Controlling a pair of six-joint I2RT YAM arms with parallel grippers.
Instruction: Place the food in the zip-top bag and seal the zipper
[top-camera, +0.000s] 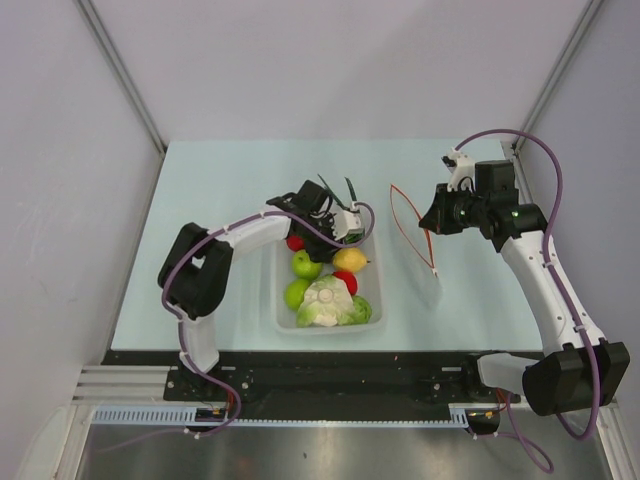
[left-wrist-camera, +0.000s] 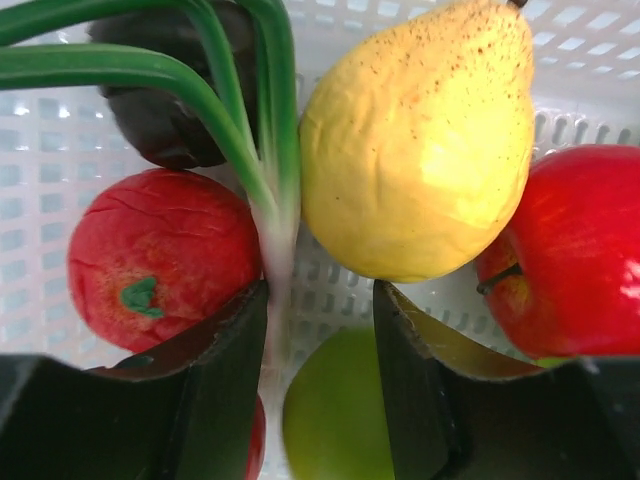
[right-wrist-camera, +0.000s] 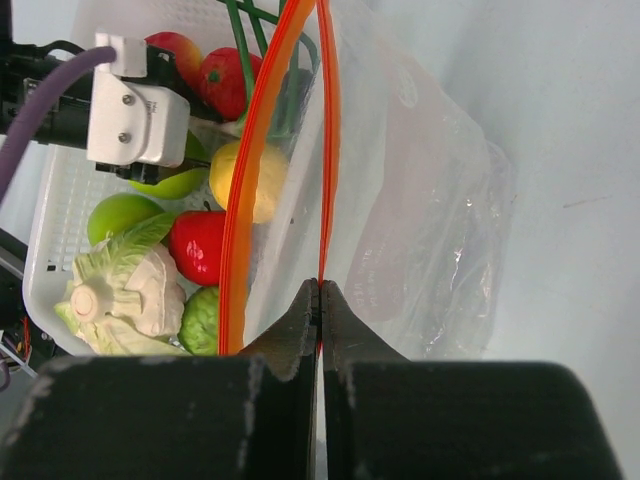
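Note:
My left gripper hangs open inside the white bin (top-camera: 375, 305), over green onions (left-wrist-camera: 285, 150), between a red tomato (left-wrist-camera: 160, 250), a yellow pear (left-wrist-camera: 415, 140) and a green apple (left-wrist-camera: 340, 410). A red apple (left-wrist-camera: 570, 250) lies to the right. The bin also holds a cauliflower (top-camera: 325, 298) and a lettuce (right-wrist-camera: 200, 322). My right gripper is shut on the orange zipper rim of the clear bag (right-wrist-camera: 420, 220), whose mouth gapes beside the bin.
The bag stands just right of the bin on the pale table (top-camera: 210, 300). Table space is clear at the left and far right.

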